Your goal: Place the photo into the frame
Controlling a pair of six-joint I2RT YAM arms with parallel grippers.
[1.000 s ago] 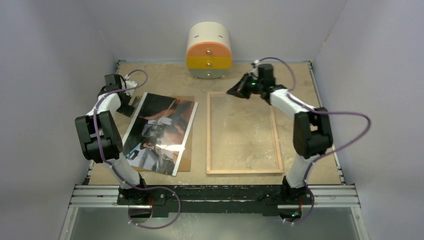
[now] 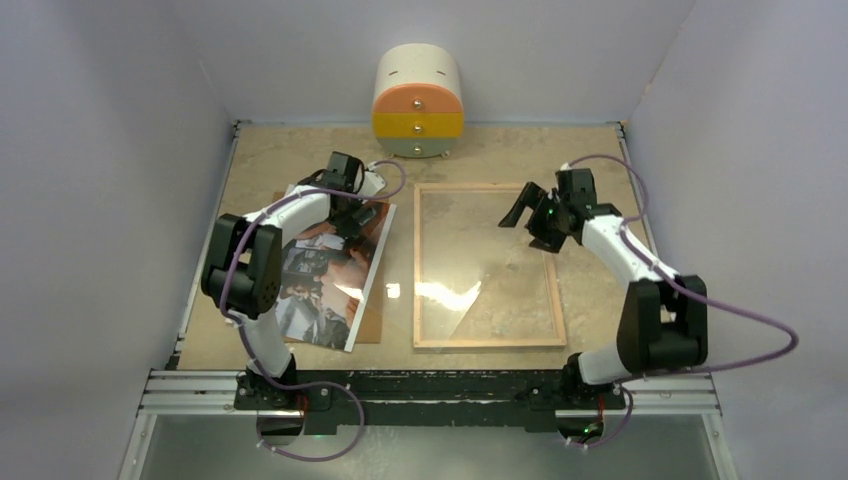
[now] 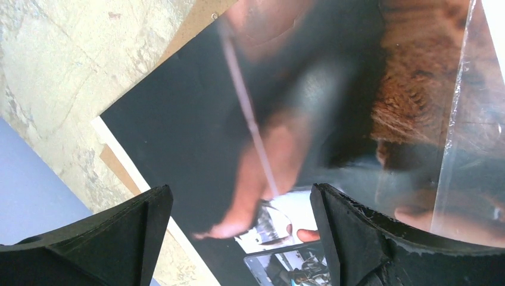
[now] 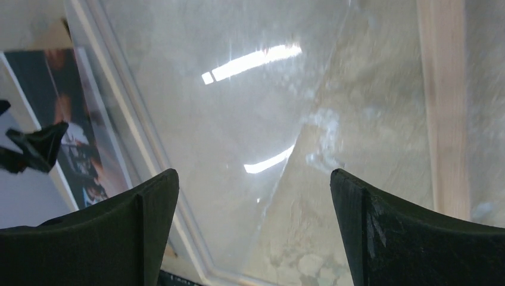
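The photo [image 2: 318, 300], dark with hands and white borders, lies flat on a brown backing board [image 2: 371, 328] at the left. To its right is the wooden frame [image 2: 490, 344], flat on the table. A clear sheet covers part of the frame's inside, one edge running slantwise across it; another clear edge shows over the photo in the left wrist view. Above the photo's upper part, my left gripper [image 2: 353, 220] is open with nothing held. My right gripper [image 2: 520, 233] stands open and empty over the frame's upper right.
A small drawer cabinet [image 2: 418, 110] stands at the back, centre. Purple hoses loop beside both arms. Bare table [image 2: 545, 150] shows behind the frame, and a narrow strip separates frame and photo.
My left gripper has moved right from beside the photo to over it. My right gripper has come forward and rightward, and its fingers have spread. The clear sheet's slanted edge now shows inside the frame.
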